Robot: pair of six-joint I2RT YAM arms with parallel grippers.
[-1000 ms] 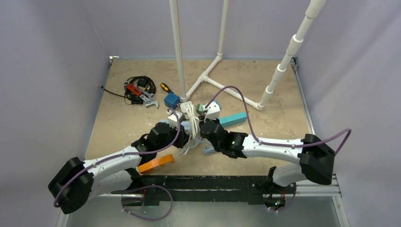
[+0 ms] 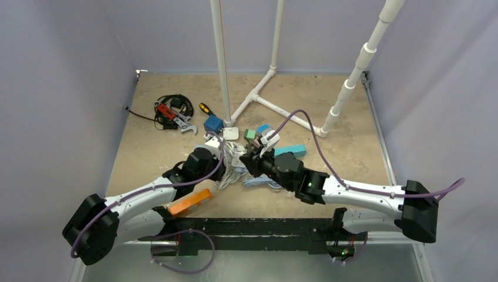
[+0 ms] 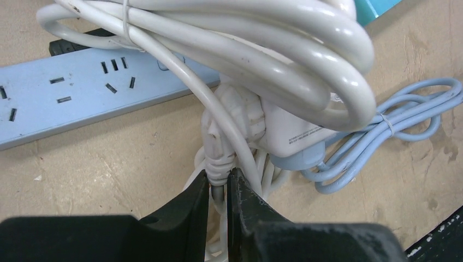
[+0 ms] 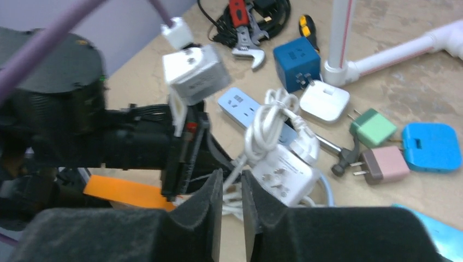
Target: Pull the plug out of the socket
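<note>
In the left wrist view a white plug (image 3: 237, 117) with a ridged neck lies against a white socket block (image 3: 292, 134); whether its pins are in the block is hidden. My left gripper is shut on the plug's cable end, just below the neck. A bundled white cable (image 3: 262, 41) loops above, covering part of plug and block. In the right wrist view the white block (image 4: 286, 174) lies beyond my right gripper, whose fingers stand partly open, with white cable strands visible in the gap.
A pale blue power strip (image 3: 104, 93) lies beside the plug. A light blue plug (image 3: 300, 157) with a coiled blue cord (image 3: 377, 128) adjoins the block. Small green (image 4: 373, 128) and pink (image 4: 385, 164) adapters, a blue cube (image 4: 296, 63) and an orange box (image 2: 191, 202) lie around.
A second ago the white cable bundle stretched upright between the grippers; now it is slumped lower. My right gripper has shifted left, and my left gripper slightly left too.
</note>
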